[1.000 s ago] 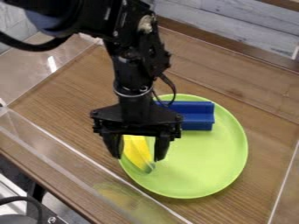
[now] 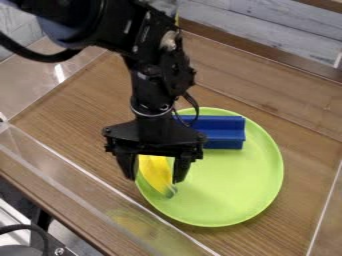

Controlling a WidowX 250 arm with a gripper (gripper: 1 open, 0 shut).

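Observation:
My black gripper [image 2: 156,160] is low over the left part of a green plate [image 2: 234,195], its two fingers on either side of a yellow object [image 2: 156,174] that lies on the plate. Whether the fingers are shut on it cannot be told. A blue block-like tray [image 2: 222,132] sits on the back part of the plate, partly hidden behind the arm.
The wooden table [image 2: 267,80] is clear around the plate. A transparent edge strip runs along the front left. A pale plank wall stands at the back, and some cables and white parts are at the lower left corner.
The gripper has shifted very slightly. The plate and the things on it look unchanged.

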